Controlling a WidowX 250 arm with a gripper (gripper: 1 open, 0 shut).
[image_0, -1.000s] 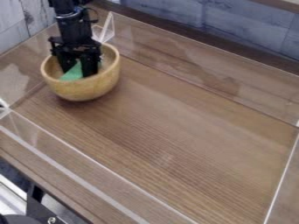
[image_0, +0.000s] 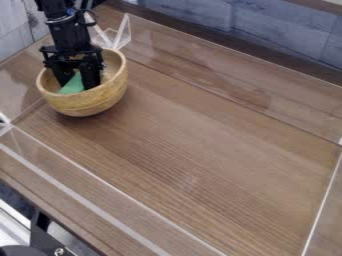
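A wooden bowl (image_0: 96, 99) sits at the upper left of the table, with a green object (image_0: 74, 83) inside it. My dark gripper (image_0: 70, 72) reaches down into the bowl from above, over the green object. Its fingertips are too dark and small to tell whether they are open, shut or holding something.
The wooden table (image_0: 201, 160) is bare across its middle and right. A grey-blue wall (image_0: 267, 25) runs along the back. The table's left edge lies close to the bowl.
The bowl, the green object and my gripper have moved a little to the left and slightly down in the view.
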